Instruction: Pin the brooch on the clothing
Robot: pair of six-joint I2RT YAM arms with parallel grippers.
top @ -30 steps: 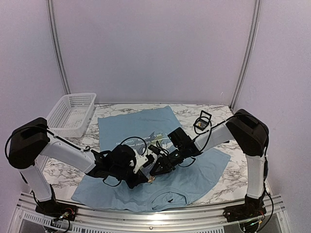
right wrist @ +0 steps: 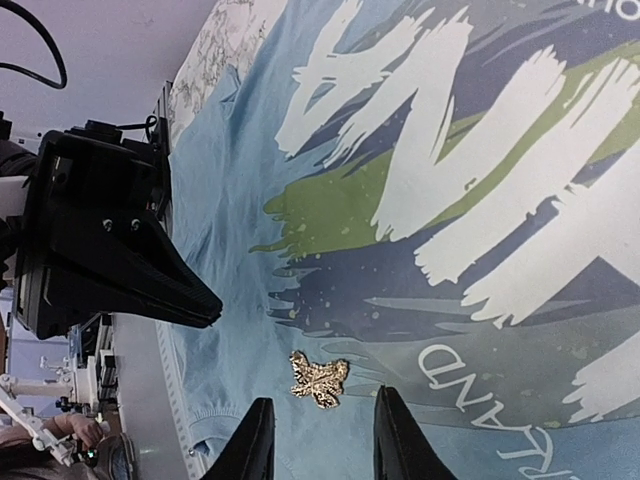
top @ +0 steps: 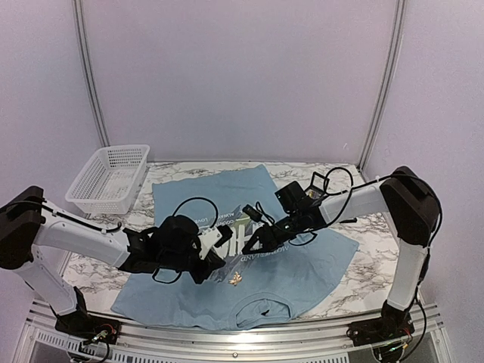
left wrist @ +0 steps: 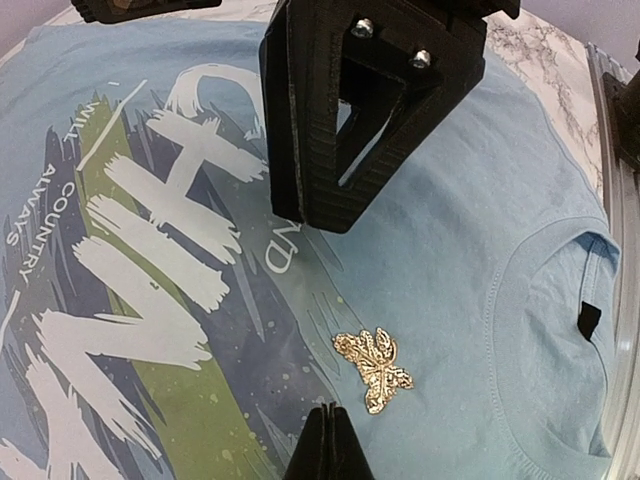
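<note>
A gold butterfly brooch (top: 236,278) (left wrist: 376,365) (right wrist: 319,376) lies on the printed light blue T-shirt (top: 302,280), between the print and the neckline. My left gripper (top: 215,268) hangs just above the shirt beside the brooch, shut, with nothing visible between its fingers. My right gripper (top: 249,246) is farther up over the print, its fingers part open and empty; in the left wrist view its black body fills the upper middle.
A white plastic basket (top: 106,155) stands at back left on the marble table (top: 333,302). A small dark boxlike object (top: 308,200) sits at back right behind the right arm.
Since a second ago my right gripper has moved back and right, away from the brooch, uncovering it. My left gripper has lifted slightly.
</note>
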